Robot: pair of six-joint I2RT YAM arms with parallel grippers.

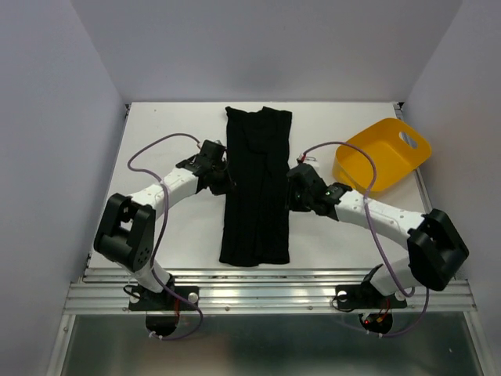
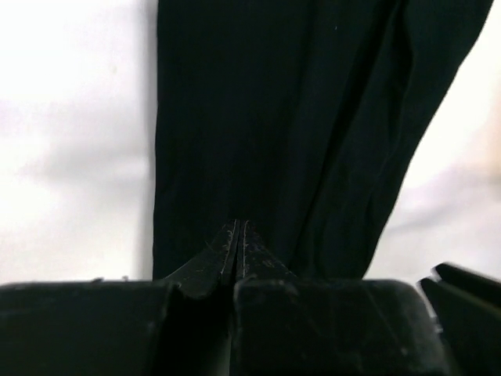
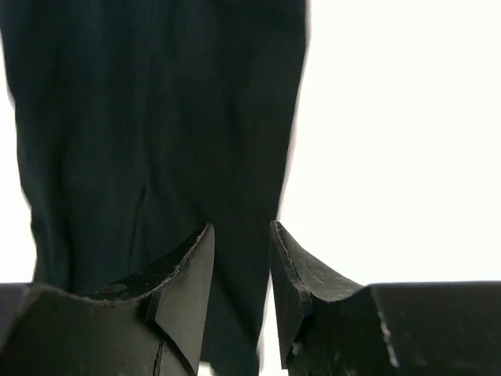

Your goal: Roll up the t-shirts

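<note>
The black t-shirt (image 1: 254, 205) lies as a long, narrow folded strip down the middle of the white table. My left gripper is at the strip's left edge about mid-length, pointing in over the cloth. Its fingertips look close together, with just a thin dark line between them; against the black fabric I cannot tell whether they are apart. On the opposite side, my right gripper stands open with a moderate gap at the strip's right edge. One right finger (image 3: 196, 270) is over the cloth, the other near its border. No fabric shows pinched between them.
A yellow bin (image 1: 382, 157) stands on the table's right side. Bare white table (image 1: 168, 133) lies at the far left, and there is clear room between the shirt and the bin. A metal rail (image 1: 250, 286) runs along the front edge.
</note>
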